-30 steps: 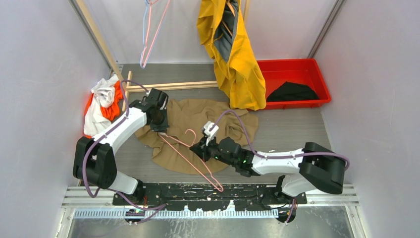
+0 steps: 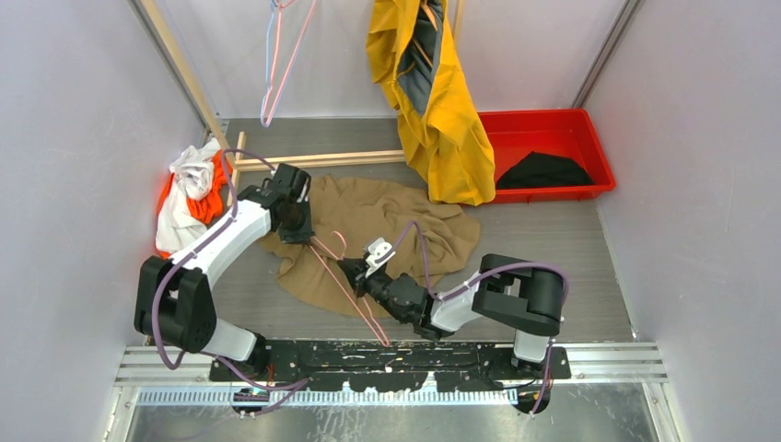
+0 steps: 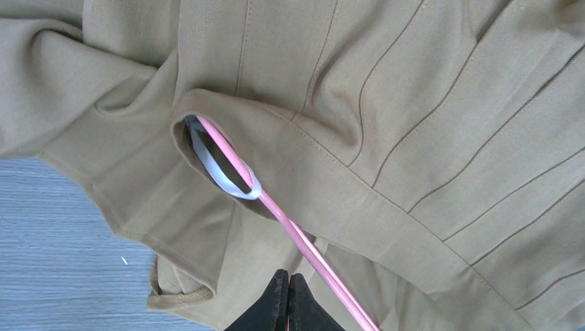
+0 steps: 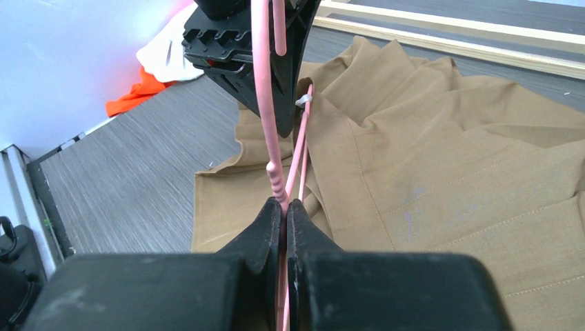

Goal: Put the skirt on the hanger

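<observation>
A brown skirt lies spread on the floor in the top view. A pink hanger lies diagonally over it; in the left wrist view its end, with a white loop, is tucked inside the folded waistband. My right gripper is shut on the hanger near its hook. My left gripper hangs above the waistband at the hanger's upper-left end, shut, with nothing seen between its fingers.
A red bin with dark cloth stands back right. A yellow garment and spare hangers hang at the back. White and orange cloths lie left. A wooden bar crosses behind the skirt.
My right gripper has moved left with the hanger, whose lower end has shifted left. The skirt's top has shifted slightly; my left arm is nearly still.
</observation>
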